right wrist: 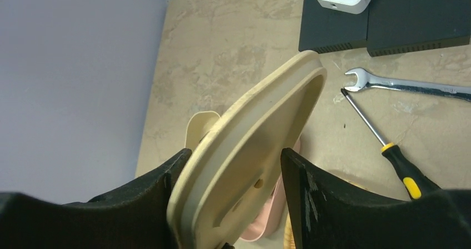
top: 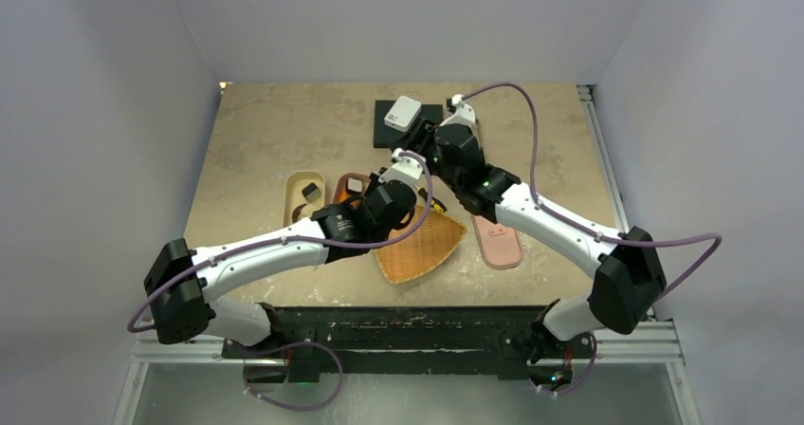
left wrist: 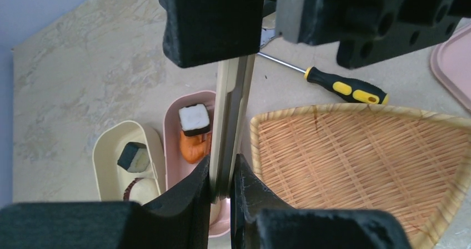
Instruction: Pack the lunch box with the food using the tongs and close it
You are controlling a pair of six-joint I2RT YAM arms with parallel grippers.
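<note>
A cream lid (left wrist: 232, 115) stands nearly edge-on, its lower end pinched by my left gripper, which is shut on it. In the right wrist view, the lid (right wrist: 244, 163) slants between the widely parted fingers of my right gripper, which is open around it. The left wrist view has one right finger (left wrist: 214, 24) over the lid's upper end. Below stand a cream lunch box (left wrist: 104, 161) with food pieces and a pink lunch box (left wrist: 173, 135) holding a white-topped piece and something orange. A pink lid (top: 499, 245) lies flat at right.
A woven basket (left wrist: 361, 154) lies right of the boxes. Behind it are a screwdriver (left wrist: 350, 86) and a wrench (right wrist: 411, 85). A white device (top: 403, 113) sits on a black box (top: 384, 136) at the back. The table's far left is clear.
</note>
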